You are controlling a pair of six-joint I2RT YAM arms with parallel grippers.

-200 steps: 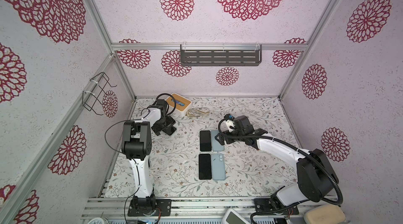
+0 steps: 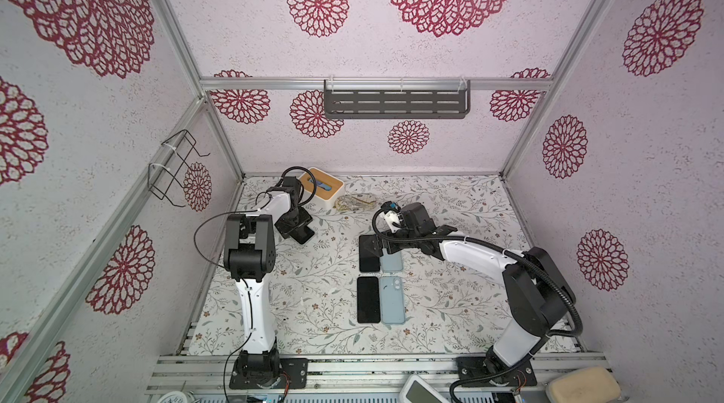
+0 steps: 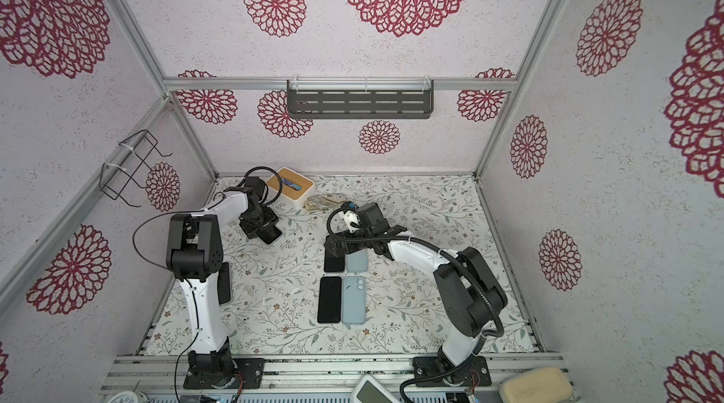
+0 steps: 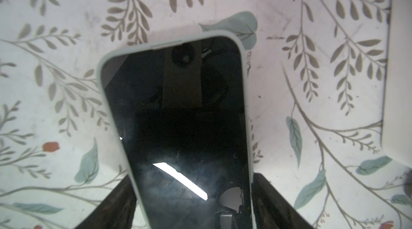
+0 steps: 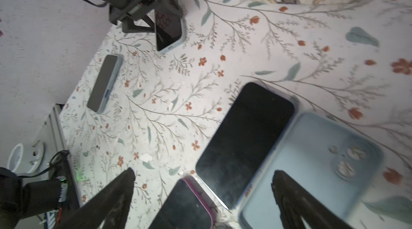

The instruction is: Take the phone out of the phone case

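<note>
A black phone in a pale case [image 4: 184,134] lies on the floral table at the back left. My left gripper is over it, fingertips along both long sides in the left wrist view; whether they grip it I cannot tell. My right gripper hangs open over the centre, nothing between its fingers. Below it lie a black phone [image 5: 244,143], a pale blue case [image 5: 309,169] and another phone with a pink edge [image 5: 180,209]. A further black phone [image 3: 329,299] and blue case [image 3: 353,299] lie at the front centre.
A white box with orange interior [image 2: 324,193] stands at the back left, beside a clear bag [image 2: 358,203]. A dark phone [image 3: 224,282] lies near the left edge. The right of the table is clear apart from my arm.
My right arm has swung left, covering more of the blue case. The left arm has moved only slightly around the phone at the back left.
</note>
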